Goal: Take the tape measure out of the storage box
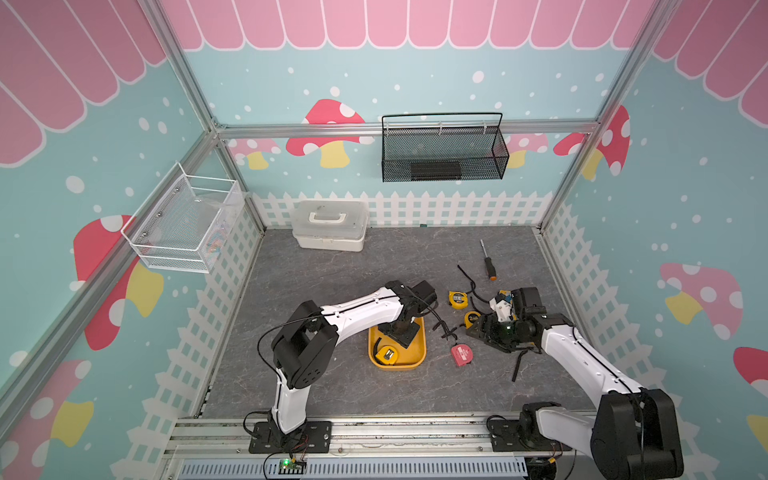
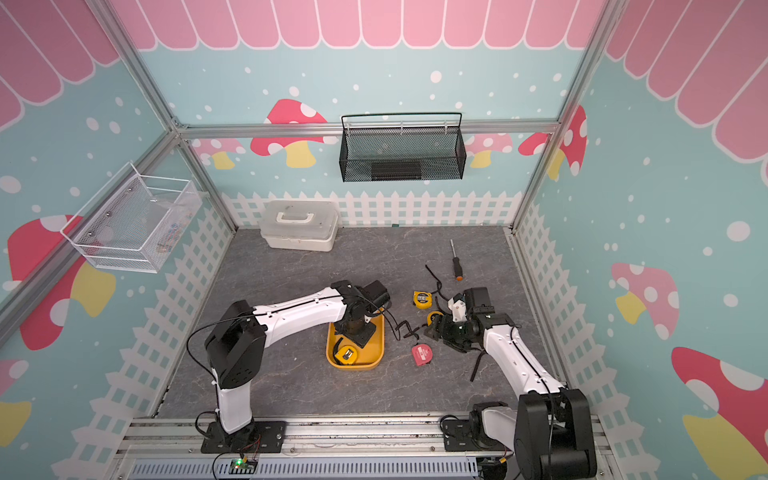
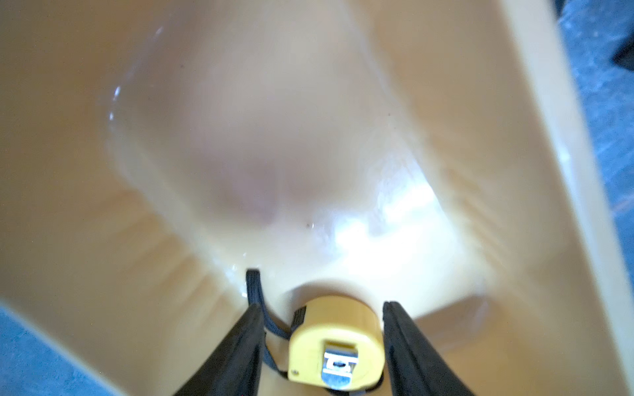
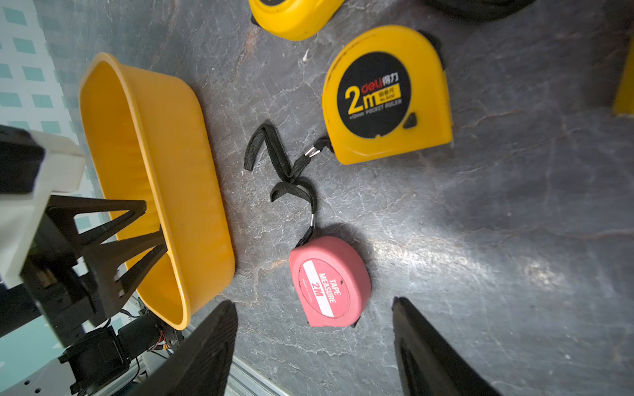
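A yellow tape measure (image 3: 336, 346) with a black strap lies at the front end of the orange-yellow storage box (image 4: 188, 184). In the top left view that tape measure (image 1: 387, 355) is uncovered. My left gripper (image 1: 401, 331) hangs over the box's middle, behind it. From the left wrist, the left fingers (image 3: 237, 353) stand apart to either side of the tape measure, with no clear grip on it. Open as well, my right gripper is outside the box above the table, and a pink tape measure (image 4: 330, 280) appears between its fingers, lower down.
Beside the box on the right, other yellow tape measures (image 4: 389, 99) and dark straps are spread on the table. A screwdriver (image 1: 489, 264) lies behind them. At the back left stands a lidded case (image 1: 329, 226). Left of the box the table is bare.
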